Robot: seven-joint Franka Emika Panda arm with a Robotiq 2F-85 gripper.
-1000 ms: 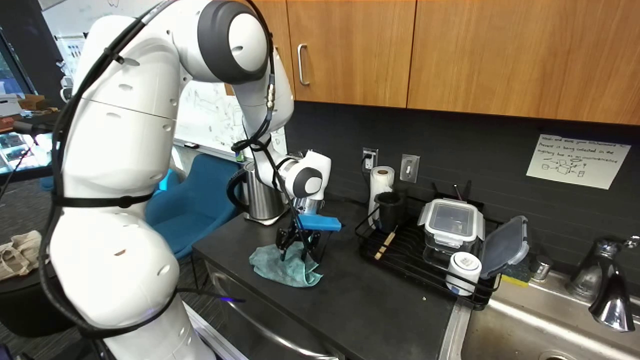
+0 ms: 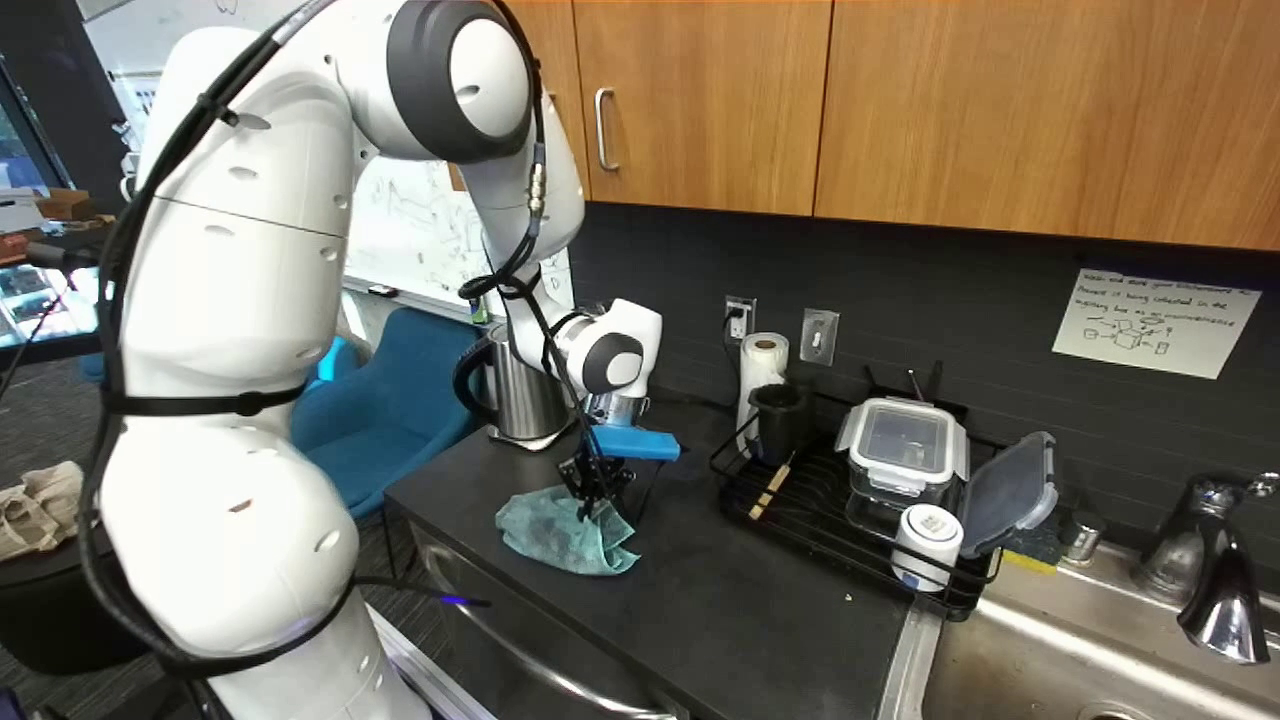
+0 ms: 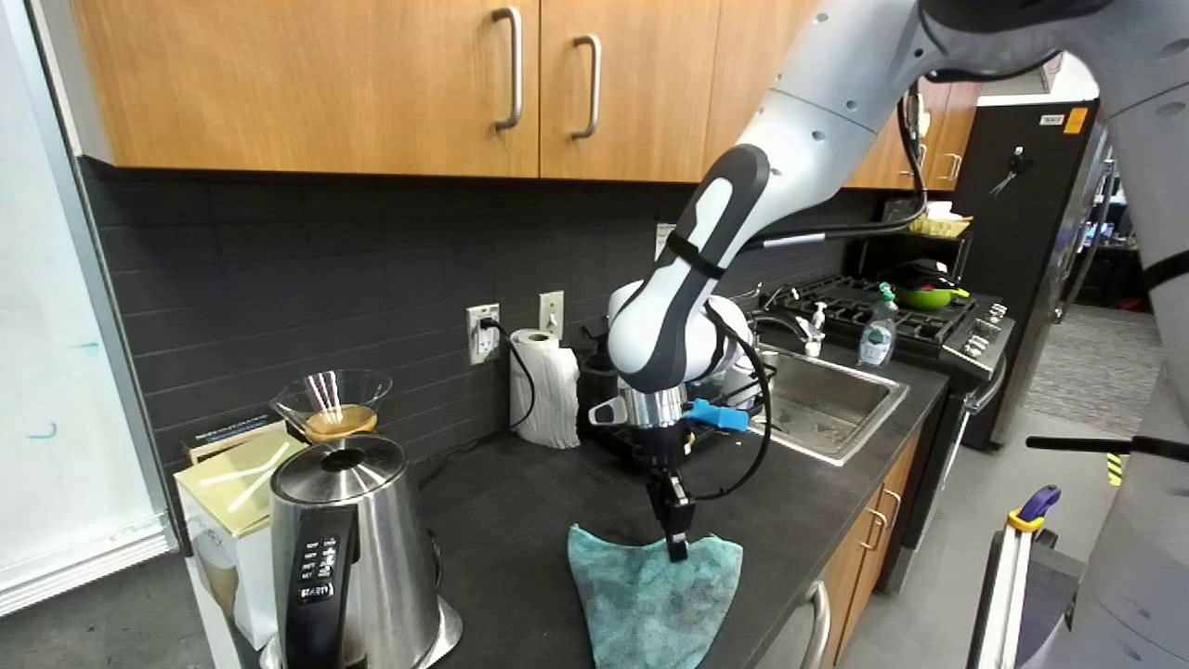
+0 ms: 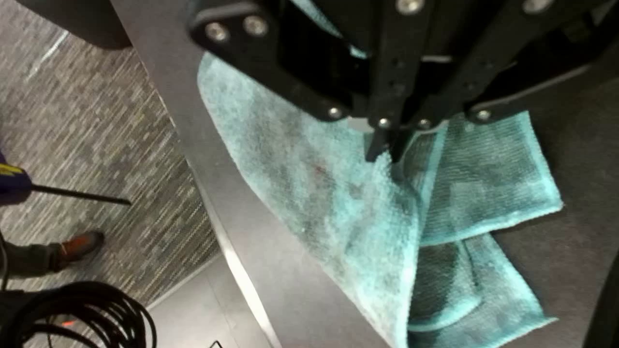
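A crumpled teal cloth [image 2: 558, 534] lies on the dark counter near its left end, partly folded over itself. From above, in the wrist view, the cloth [image 4: 348, 214] spreads under my gripper, whose two fingertips are close together. A small raised fold of cloth comes up between those tips, so the fingers are shut on it. In the second exterior view the gripper [image 3: 676, 546] points down into the cloth's upper part, and most of the cloth [image 3: 652, 608] rests on the counter. How much fabric is pinched is hidden.
A steel kettle [image 2: 528, 390] stands behind the cloth. To the right are a paper towel roll [image 2: 762, 372], a black dish rack [image 2: 828, 528] with containers, and the sink [image 2: 1056, 648]. Bare counter [image 2: 744, 600] lies between cloth and sink; the front edge is close to the cloth.
My gripper's fingers were spread over the cloth a second ago and have come together on it. The cloth has shifted slightly and bunched around the tips; the arm has barely moved.
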